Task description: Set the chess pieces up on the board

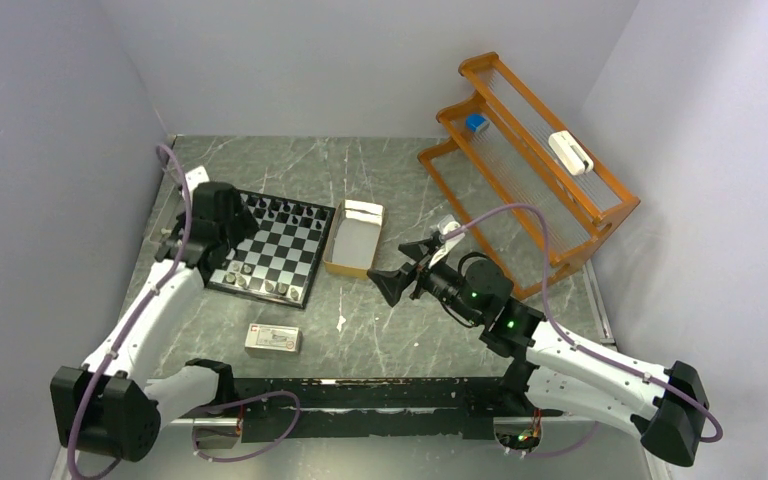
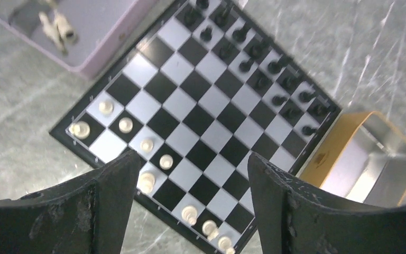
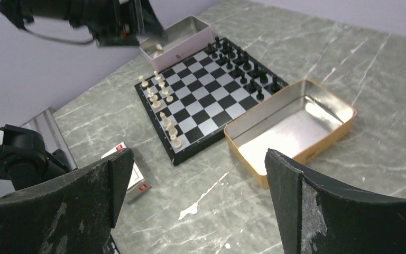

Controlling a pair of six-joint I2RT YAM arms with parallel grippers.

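Note:
The chessboard (image 1: 275, 250) carries dark pieces (image 2: 239, 36) in rows along its far side and several white pieces (image 2: 126, 125) along its near side. More white pieces (image 2: 63, 30) lie in a pale bin (image 2: 92, 58) beside it. My left gripper is open, raised over the board with nothing between its fingers; in the top view its arm covers part of board and bin. My right gripper stands open and empty to the right of the board.
A shallow tan box (image 1: 354, 240) sits right of the board. A small carton (image 1: 272, 340) lies in front. A wooden rack (image 1: 520, 150) stands at the back right. The middle of the table is mostly clear.

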